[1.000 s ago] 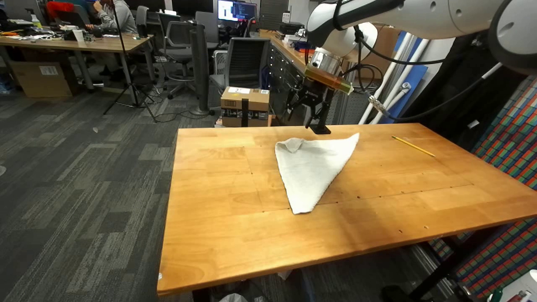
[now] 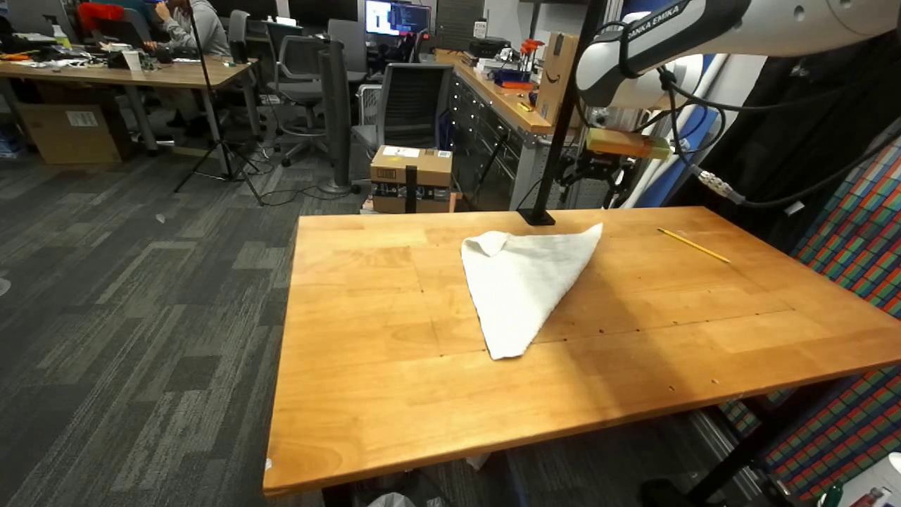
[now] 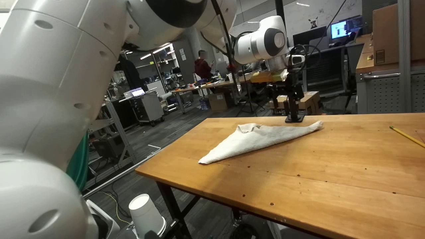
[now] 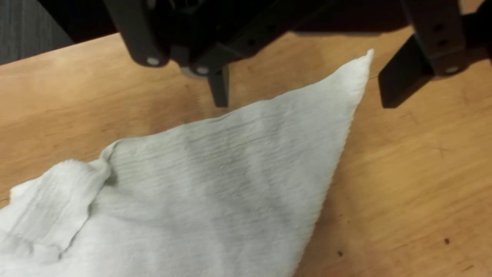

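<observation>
A white cloth (image 2: 525,283) lies on the wooden table, folded into a rough triangle. One point faces the near side and another the back right; a small flap (image 4: 55,207) is turned over at its back left corner. Above the table's back part hangs my gripper, open and empty. In the wrist view its two fingers (image 4: 406,76) stand well apart, with the cloth's pointed corner between them in the picture, near the right one. The second exterior view has the cloth (image 3: 255,139) flat on the table, the gripper (image 3: 275,97) raised behind it.
A yellow pencil (image 2: 693,245) lies at the table's back right. A black post (image 2: 553,144) rises from the back edge, close to the arm. Bare table (image 2: 380,363) surrounds the cloth on the left and front.
My arm and gripper have moved to the right in the first exterior view, and the gripper's tilt has levelled. The cloth and the pencil lie where they were.
</observation>
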